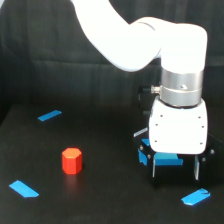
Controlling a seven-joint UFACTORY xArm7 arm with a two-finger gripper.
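My gripper (175,174) is on the right side of the camera view, pointing down. Its dark fingers stand well apart, so it looks open. Behind and partly between them is a blue object (166,160), largely covered by the white gripper body; its full shape and whether a finger touches it cannot be told. On the left half of the table stands a red block (72,161), apart from the gripper.
Blue strips lie flat on the dark table: one at the back left (49,115), one at the front left (23,188), and one at the front right (196,197), close to the gripper. The middle of the table is clear.
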